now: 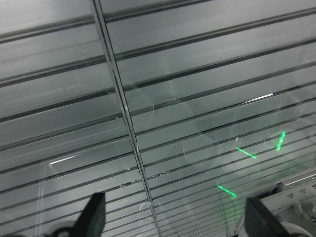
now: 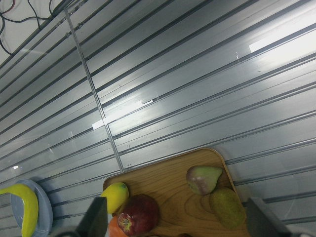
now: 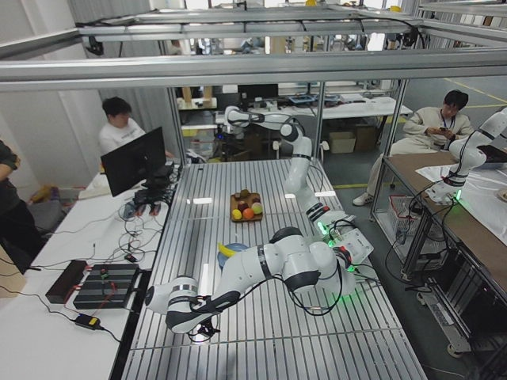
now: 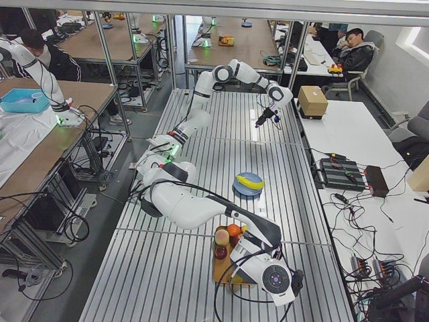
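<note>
A wooden tray [image 2: 155, 175] holds a yellow fruit [image 2: 114, 196], a dark red fruit [image 2: 139, 215], an orange [image 2: 114, 227], a pear [image 2: 202, 178] and a green-brown fruit [image 2: 227, 208]. A yellow banana [image 2: 28, 207] lies on a blue plate [image 2: 43, 217] beside it. My left gripper hangs above bare slatted table at one end, its fingertips wide apart with nothing between. My right gripper is raised above the tray's end of the table, also open and empty, with the tray below it in the right wrist view.
The slatted table [image 3: 261, 352] has free room around plate and tray. A side desk [image 3: 55, 340] along it holds a monitor [image 3: 135, 162], power boxes [image 3: 105, 286] and cables. People sit beyond the table.
</note>
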